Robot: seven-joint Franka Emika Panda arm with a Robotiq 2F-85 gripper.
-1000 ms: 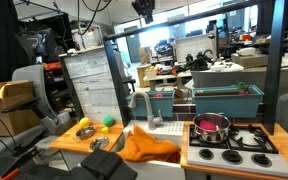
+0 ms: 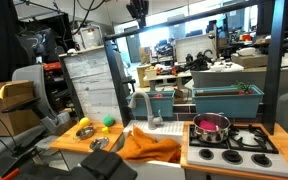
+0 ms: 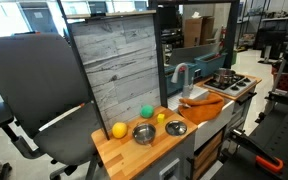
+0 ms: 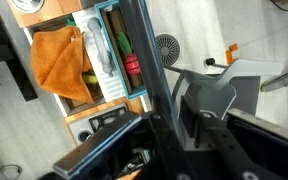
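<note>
High above the counter, near the top edge in exterior view 1, hangs my gripper point(image 2: 139, 20), far from every object below. In the wrist view, its dark fingers point(image 4: 96, 150) stand apart at the bottom, and no object shows between them. An orange towel point(image 2: 150, 147) lies crumpled at the front of the sink, below the faucet point(image 2: 145, 108). On the stove point(image 2: 234, 149) sits a silver pot point(image 2: 211, 124) with a pink item inside. Left of the sink, the counter carries metal bowls point(image 3: 144, 132), a yellow ball point(image 3: 119, 130), a green item point(image 3: 146, 111) and a small yellow item point(image 3: 161, 118).
Behind the counter, a blue shelf bin point(image 2: 227, 103) holds small items. A dark horizontal beam point(image 2: 189, 18) and an upright post point(image 2: 274, 65) frame the station. A tall grey panel point(image 3: 119, 65) borders the left end. A grey chair point(image 3: 49, 90) stands beyond it.
My gripper has shifted slightly left in exterior view 1, still high up. The towel, pot and bowls look unmoved.
</note>
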